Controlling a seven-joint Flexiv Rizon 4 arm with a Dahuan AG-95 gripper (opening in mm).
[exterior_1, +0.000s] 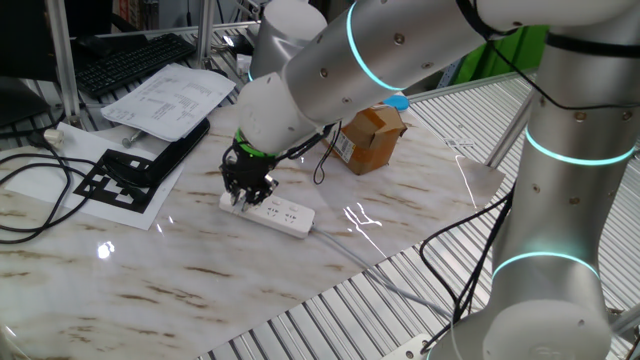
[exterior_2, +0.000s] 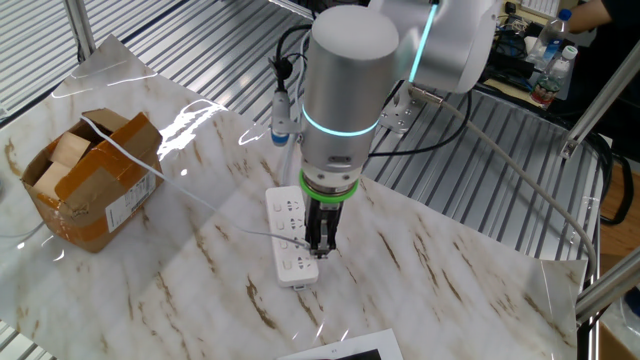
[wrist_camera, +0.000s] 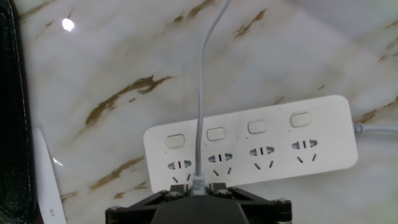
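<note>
A white power strip (wrist_camera: 252, 146) lies on the marble-patterned table, its row of switches and sockets facing up. My gripper is shut on a pale plug (wrist_camera: 198, 182), whose grey cable (wrist_camera: 201, 93) runs up across the wrist view. In that view the plug appears over the strip's lower edge, between the two leftmost sockets. Exterior view 2 has the gripper (exterior_2: 320, 252) pointing down at the right side of the strip (exterior_2: 284, 215), near its front end. The plug's pins are hidden, so whether they touch a socket cannot be told.
An open cardboard box (exterior_1: 370, 138) stands behind the strip. A marker sheet (exterior_1: 125, 185), a black object (exterior_1: 180, 155) and papers (exterior_1: 170, 100) lie on the left. The strip's own cord (exterior_1: 350, 250) leads off over the slatted surface. Clear tabletop lies in front.
</note>
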